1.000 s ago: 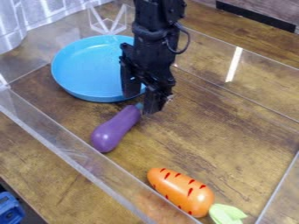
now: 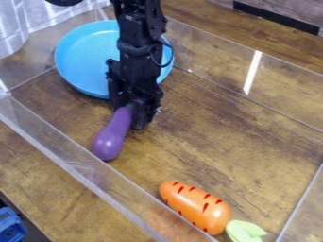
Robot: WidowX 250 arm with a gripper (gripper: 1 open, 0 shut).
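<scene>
My black gripper [image 2: 128, 106] is low over a purple eggplant toy [image 2: 110, 142], covering its upper end. The eggplant lies on the wooden floor left of centre, its lower end toward the front. Whether the fingers are closed on it is hidden. A blue plate [image 2: 79, 57] lies behind the arm at the upper left.
An orange carrot toy [image 2: 195, 204] with a pale green top lies at the front right. Clear walls run along the left and right edges. The right middle of the wooden surface [image 2: 240, 123] is clear.
The gripper has moved left and down onto the upper end of the eggplant, which appears shifted slightly left.
</scene>
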